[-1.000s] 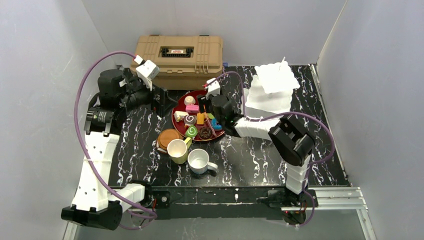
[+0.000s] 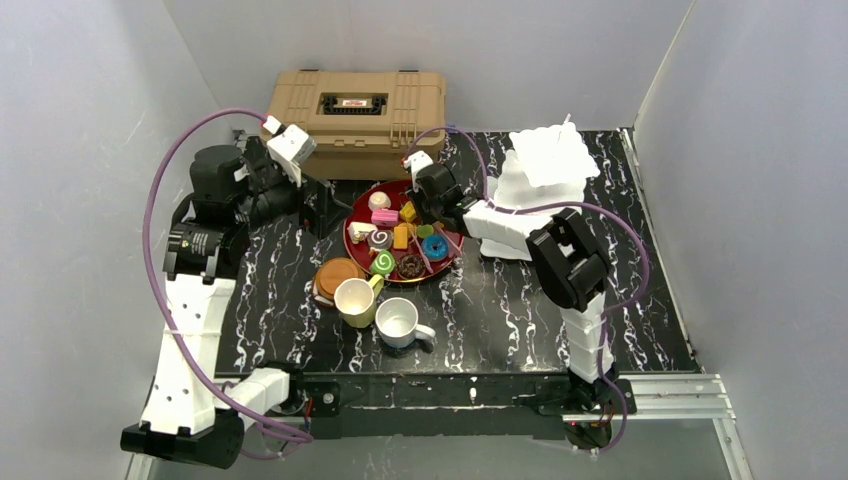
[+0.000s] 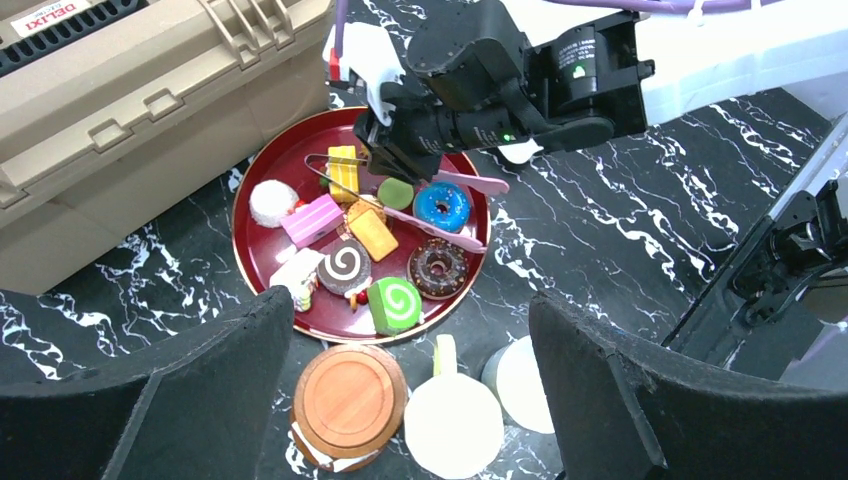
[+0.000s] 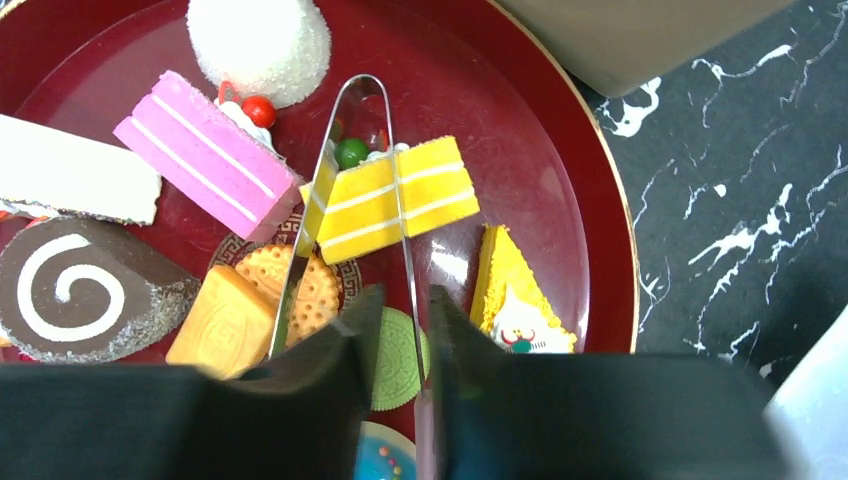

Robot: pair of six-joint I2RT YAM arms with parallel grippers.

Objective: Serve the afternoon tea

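A red tray (image 3: 263, 240) holds toy cakes, donuts and cookies, among them a yellow layer cake (image 4: 420, 190). Metal tongs with pink handles (image 3: 455, 242) lie across them. My right gripper is low over the tray at the tongs, its fingertips blurred around one arm of them; whether it grips is unclear. My left gripper (image 2: 325, 208) hangs left of the tray, open with nothing between its fingers. Two mugs (image 2: 397, 322) and a stack of wooden coasters (image 3: 348, 395) stand in front of the tray.
A tan case (image 2: 355, 120) stands behind the tray. White napkins or plates (image 2: 545, 160) lie at the back right. The black marble table (image 2: 480, 330) is clear at the front right.
My right gripper and wrist have shifted and turned over the tray's right half, with the arm's elbow moving slightly. The left arm has moved only slightly.
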